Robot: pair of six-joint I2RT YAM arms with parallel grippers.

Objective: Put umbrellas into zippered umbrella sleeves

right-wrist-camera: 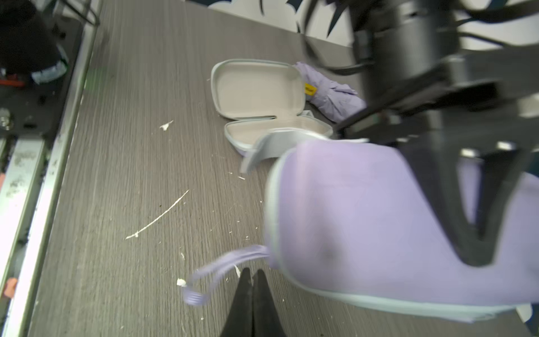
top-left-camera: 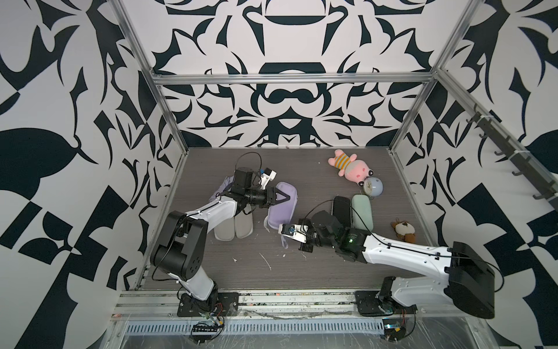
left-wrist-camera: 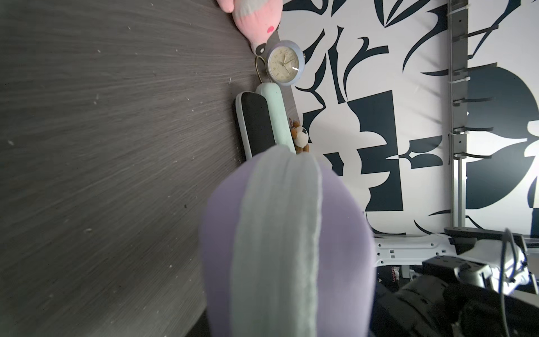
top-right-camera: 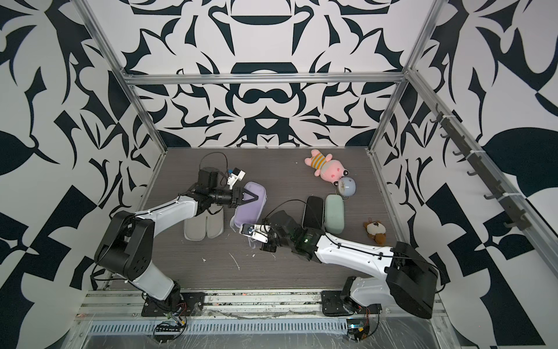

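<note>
A lavender zippered sleeve (top-left-camera: 281, 210) is held in my left gripper (top-left-camera: 279, 196), shut on it near the middle of the table; in the left wrist view the sleeve (left-wrist-camera: 342, 236) fills the lower middle, its grey zip band uppermost. My right gripper is shut with nothing visible between its fingers, just below the held sleeve in its wrist view, near the dangling strap (right-wrist-camera: 230, 261). An open, empty pale sleeve (right-wrist-camera: 258, 90) lies at the left, with a folded lavender umbrella (right-wrist-camera: 331, 95) behind it.
At the right lie a black case (top-right-camera: 312, 211), a mint case (top-right-camera: 334, 214), a pink plush (top-right-camera: 325, 168), an alarm clock (left-wrist-camera: 283, 63) and a small brown plush (top-right-camera: 376, 231). The front left of the table holds only scraps.
</note>
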